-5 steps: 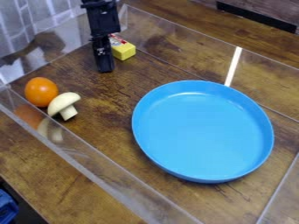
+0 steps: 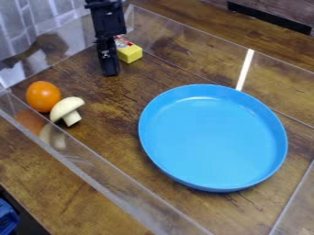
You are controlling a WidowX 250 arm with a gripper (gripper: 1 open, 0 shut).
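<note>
My black gripper (image 2: pixel 106 57) hangs at the upper left, low over the wooden surface, just left of a small yellow block (image 2: pixel 128 55) with a red-and-white top. It looks shut, with nothing seen between its fingers; whether it touches the block is unclear. An orange round object (image 2: pixel 43 95) and a cream mushroom (image 2: pixel 66 110) sit at the left.
A large blue plate (image 2: pixel 214 136) takes up the right middle. A white strip (image 2: pixel 244 70) lies behind it at the right. A clear plastic wall runs along the left and front. The wood between gripper and plate is bare.
</note>
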